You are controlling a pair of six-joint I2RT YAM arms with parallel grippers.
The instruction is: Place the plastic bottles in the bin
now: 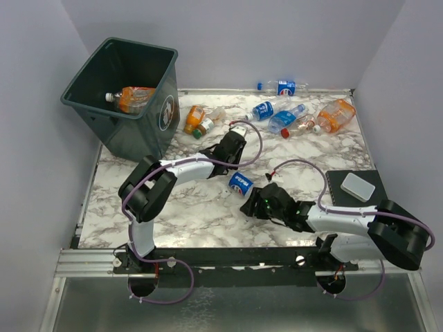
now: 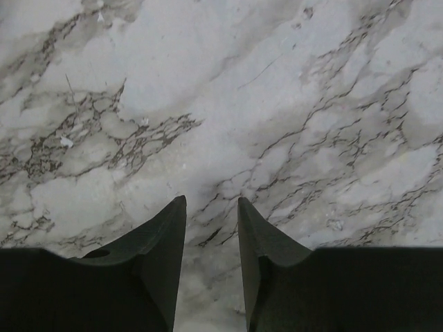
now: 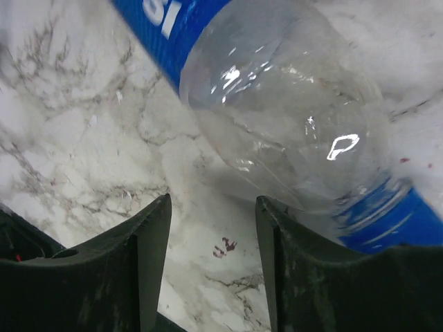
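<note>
A clear Pepsi bottle with blue label and blue cap (image 1: 240, 183) (image 3: 291, 117) lies in mid-table, my right gripper (image 1: 256, 206) low over its cap end, fingers apart with the bottle just beyond them. My left gripper (image 1: 232, 149) is farther back, its fingertips close together over bare marble; nothing shows between them. Other plastic bottles lie at the back: orange (image 1: 336, 115), blue-tinted (image 1: 287, 119), Pepsi (image 1: 285, 88) and small orange (image 1: 194, 119). The dark green bin (image 1: 124, 131) at the back left holds an orange bottle (image 1: 135, 99).
A black pad (image 1: 363, 197) with a white box (image 1: 358, 187) lies at the right. The front left of the marble table (image 1: 118, 221) is clear.
</note>
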